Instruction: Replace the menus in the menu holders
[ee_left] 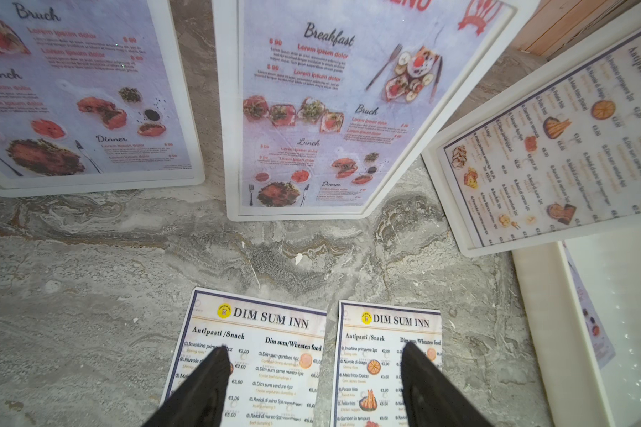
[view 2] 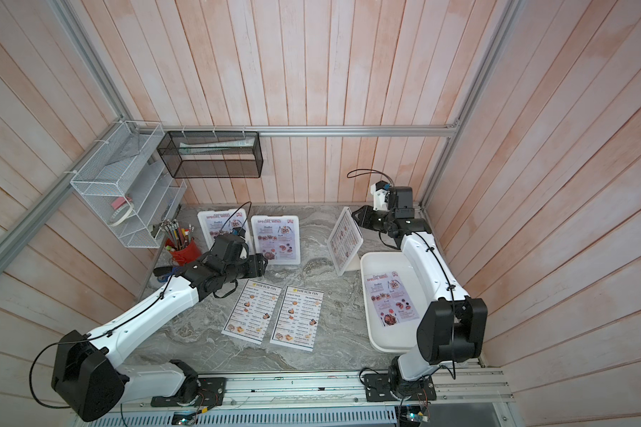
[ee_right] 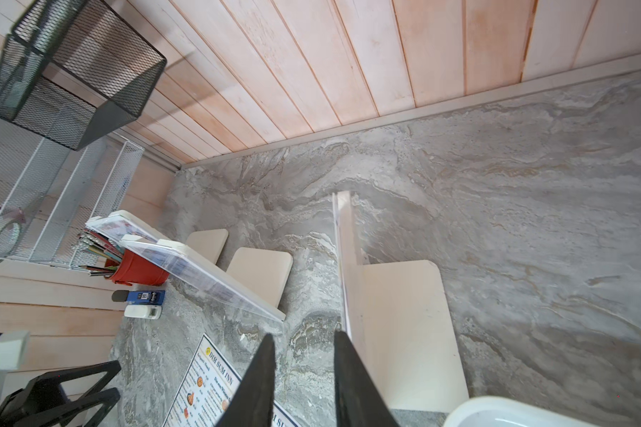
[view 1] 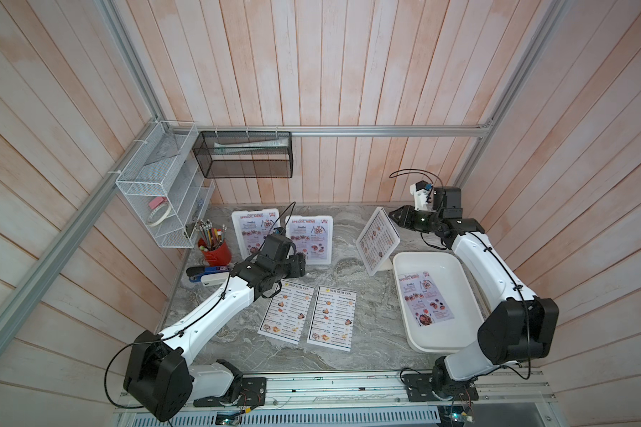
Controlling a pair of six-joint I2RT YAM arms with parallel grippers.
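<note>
Two white menu holders with purple special menus stand at the back: a left holder [view 1: 255, 229] and a middle holder [view 1: 319, 238]. The right holder [view 1: 377, 242] is turned at an angle and shows a dim sum menu. Two loose dim sum menus lie side by side on the counter, a left sheet [view 1: 287, 311] and a right sheet [view 1: 332, 318]. Above their top edges hangs my left gripper, its fingers apart with nothing between them. Beside the right holder's upper edge is my right gripper, open and empty, apart from the holder.
A white tray [view 1: 468, 346] with one purple menu [view 1: 425, 299] lying in it stands at the right. Pens fill a red cup [view 1: 218, 254] at the left, with a stapler-like blue item [view 1: 208, 269] close by. Wire shelves [view 1: 165, 192] and a black mesh basket [view 1: 243, 167] hang behind.
</note>
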